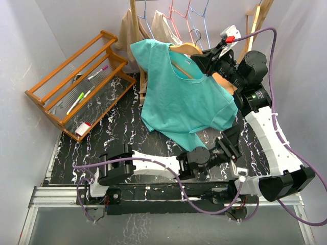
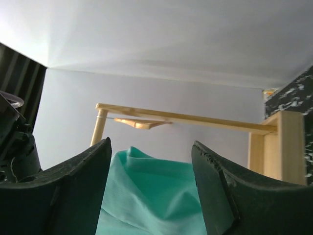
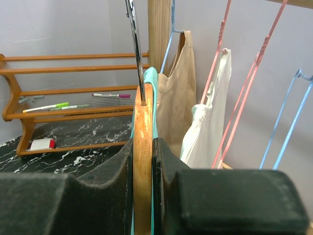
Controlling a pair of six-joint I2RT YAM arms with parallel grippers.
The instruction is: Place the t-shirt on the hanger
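Note:
A teal t-shirt hangs from a wooden hanger, one side draped over its shoulder. My right gripper is shut on the hanger, whose wooden end and teal fabric show between its fingers in the right wrist view. My left gripper, blurred in the top view, is low at the shirt's lower right. In the left wrist view it stands open, with teal fabric beyond and between its fingertips; whether they touch cannot be told.
A rack with blue and pink hangers, a beige cloth and a white cloth stands behind. A wooden shelf with pens is at the left. Black marble floor shows around the shirt.

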